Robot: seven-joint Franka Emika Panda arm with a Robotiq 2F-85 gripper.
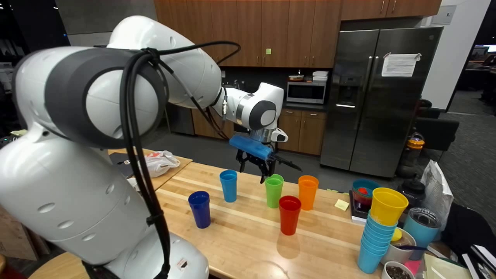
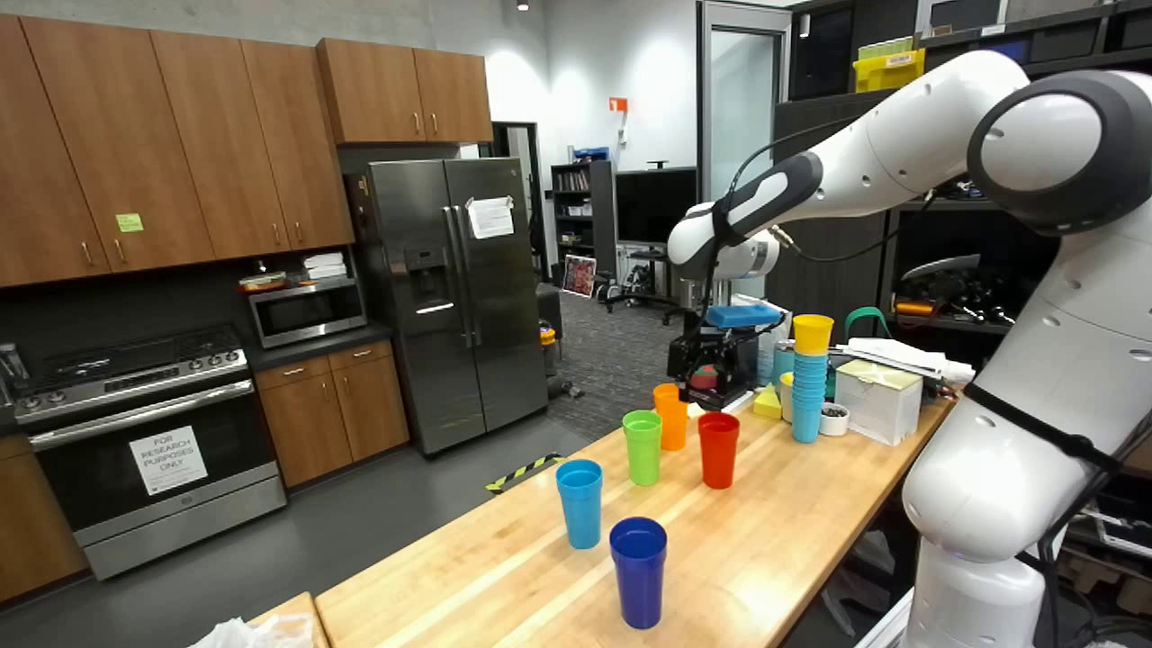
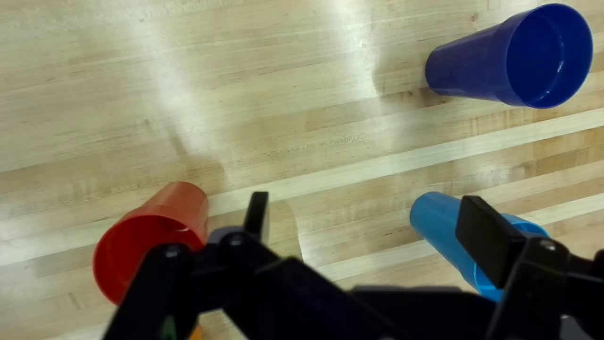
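My gripper is open, its two fingers wide apart with bare table showing between them. In exterior view 1 the gripper [image 1: 253,173] hangs above the table's far side, higher than the cups. The green cup [image 1: 274,191] stands just right of it, and the light blue cup [image 1: 228,186] to its left. A dark blue cup [image 1: 200,210], a red cup [image 1: 289,216] and an orange cup [image 1: 307,193] also stand upright and separate. In the wrist view one finger overlaps the light blue cup [image 3: 444,224]; the green cup is hidden there.
At the table's right end stands a stack of light blue cups [image 1: 374,244] topped by a yellow cup [image 1: 388,207], amid bowls and a tumbler [image 1: 422,228]. A yellow note [image 1: 341,204] lies nearby. A plastic bag [image 1: 160,162] rests at the left. The table's front middle is clear.
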